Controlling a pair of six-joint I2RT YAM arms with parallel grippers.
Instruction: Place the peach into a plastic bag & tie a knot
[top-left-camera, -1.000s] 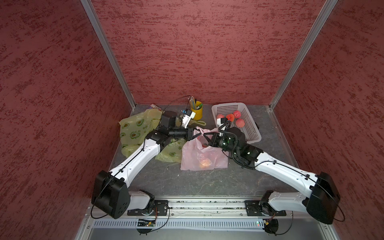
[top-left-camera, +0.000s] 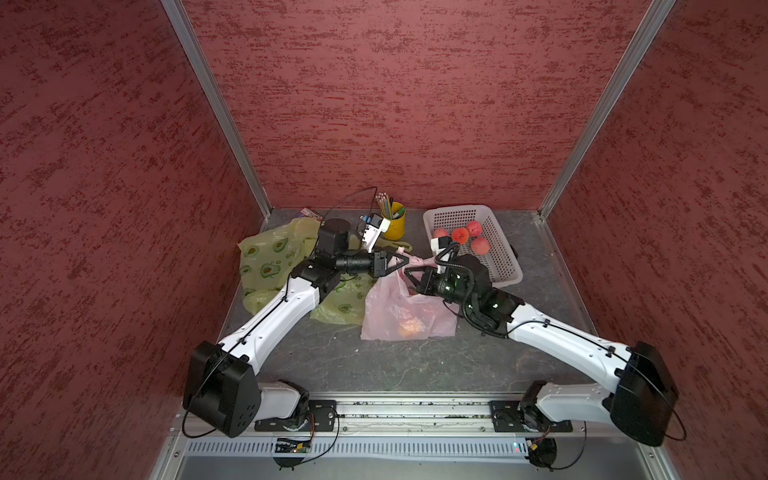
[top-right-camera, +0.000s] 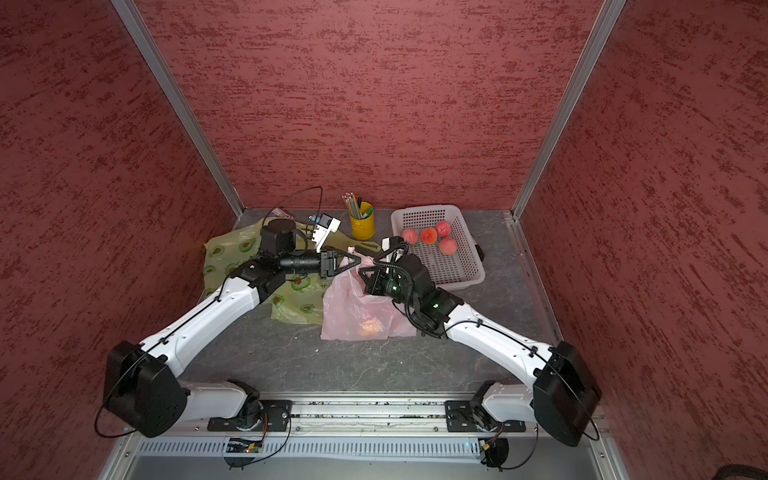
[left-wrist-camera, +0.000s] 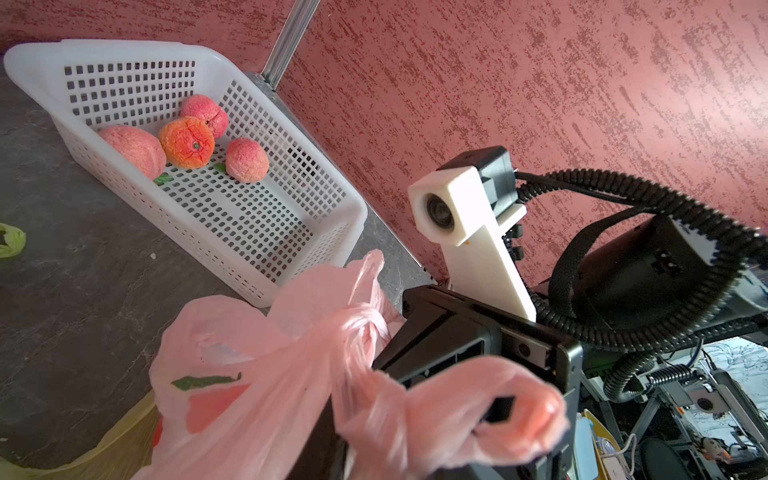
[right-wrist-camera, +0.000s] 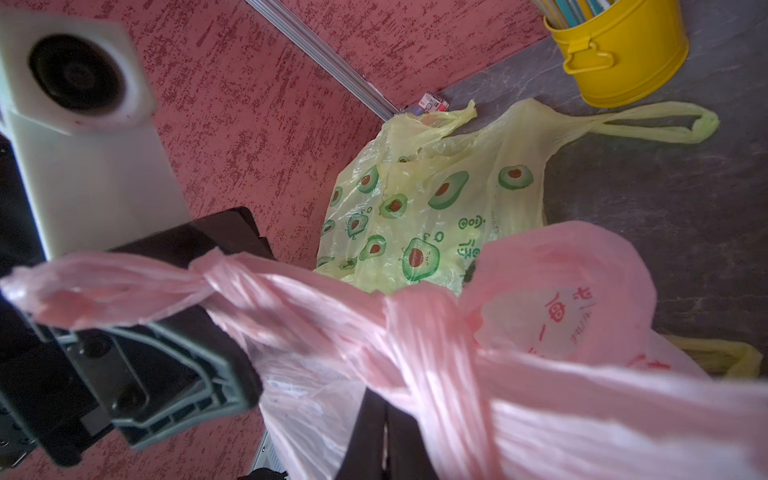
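Observation:
The pink plastic bag slumps on the table between my two arms, a peach glowing orange through its lower part. Its top is twisted into strands around both grippers. My left gripper is open at the bag's top, its fingers spread beside the pink film. Facing it from the right, my right gripper is shut, with twisted pink film crossing over its fingers; whether thin film lies between them is hidden. In the left wrist view, a bunched pink loop lies across the right gripper's body.
At the back right, a white basket holds several peaches. A green avocado-print bag spreads under the left arm. Behind it stands a yellow pencil bucket. The front strip of the table is clear.
My left gripper's fingers have parted, and the pink film near its tips has shifted upward. The right gripper has hardly moved. The bag's lower part rests in the same place.

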